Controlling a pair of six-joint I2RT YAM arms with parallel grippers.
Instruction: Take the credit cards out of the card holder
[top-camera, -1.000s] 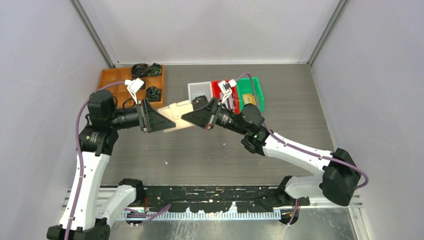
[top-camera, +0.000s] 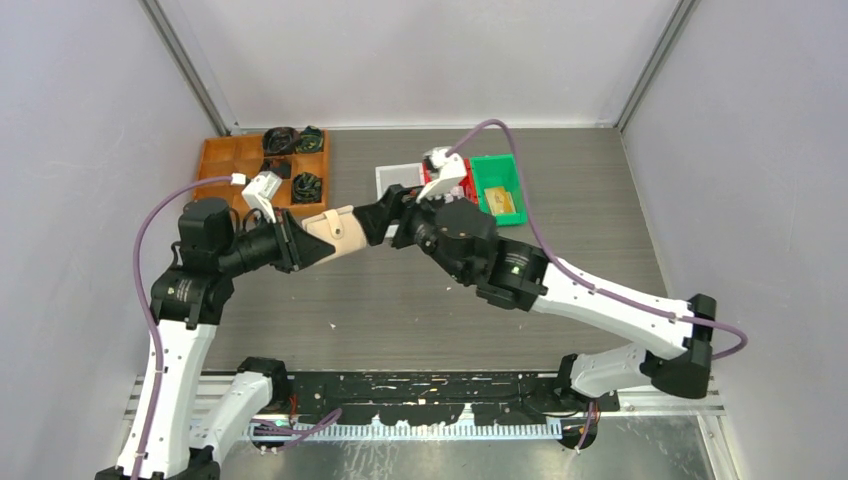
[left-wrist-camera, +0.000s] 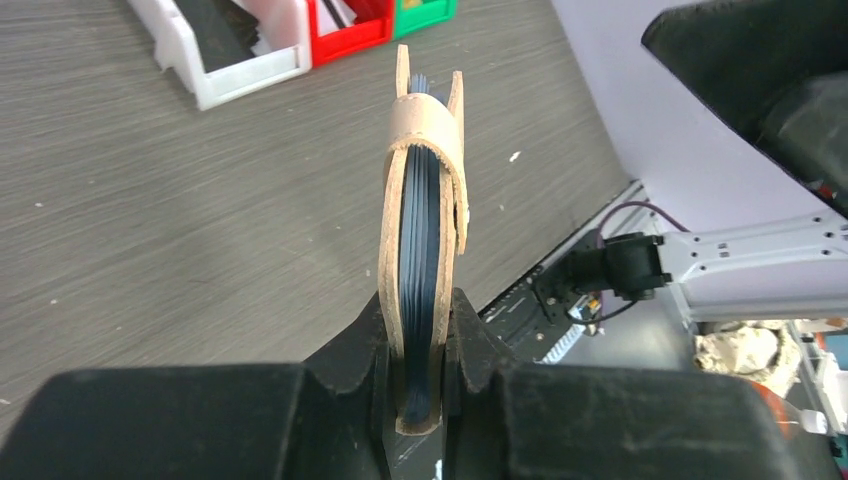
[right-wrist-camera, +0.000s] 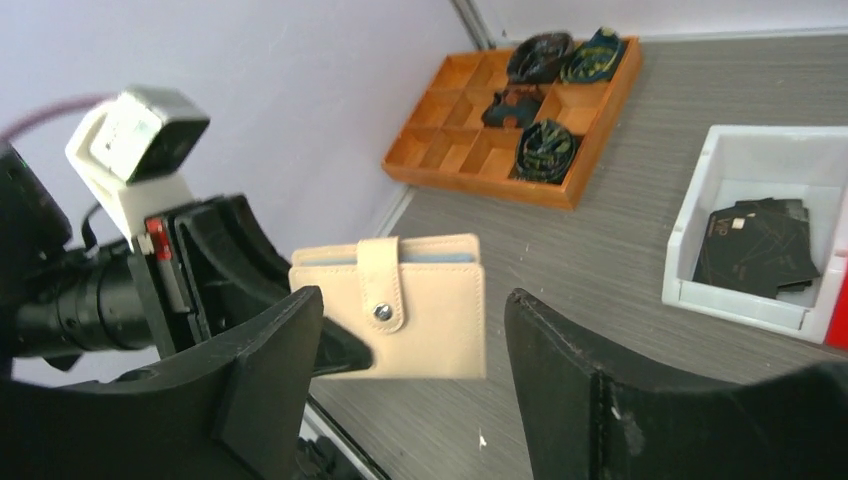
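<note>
A tan leather card holder (top-camera: 337, 233) hangs above the table, my left gripper shut on its lower end. Seen from the left wrist, a strap wraps over the holder and a stack of dark bluish cards (left-wrist-camera: 421, 230) lies between its two leather sides. From the right wrist, the strap's snap looks fastened and a sliver of blue card (right-wrist-camera: 437, 258) shows along the top edge. My right gripper is part open, its fingers (right-wrist-camera: 545, 340) spread apart in that view with the holder beyond them. Nothing shows gripped in it.
An orange divided tray (top-camera: 225, 155) with rolled dark items stands at the back left. At the back middle are a white bin (right-wrist-camera: 700, 235) holding dark cards, a red bin (left-wrist-camera: 350, 42) and a green bin (top-camera: 490, 170). The table's front middle (top-camera: 440, 320) is clear.
My right gripper has turned and risen, and now covers part of the white and red bins. The card holder and left gripper have shifted slightly left.
</note>
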